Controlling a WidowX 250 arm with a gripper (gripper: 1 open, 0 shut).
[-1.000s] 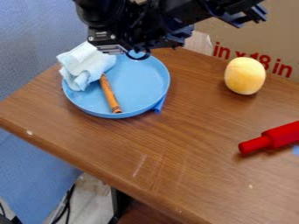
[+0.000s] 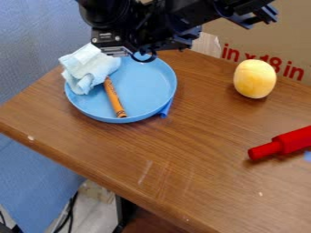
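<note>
A blue plate (image 2: 148, 90) sits at the back left of the wooden table, holding a folded pale blue cloth (image 2: 85, 65) on its left side and an orange stick-like object (image 2: 115, 98). My black gripper (image 2: 116, 47) hangs over the back of the plate, just above the cloth; whether its fingers are open or shut, or touch the cloth, I cannot tell.
A yellow round object (image 2: 254, 79) stands at the right rear, in front of a cardboard box (image 2: 267, 32). A red cylinder (image 2: 279, 144) lies at the right edge. The front middle of the table (image 2: 170, 173) is clear. A small blue item peeks out beside the plate.
</note>
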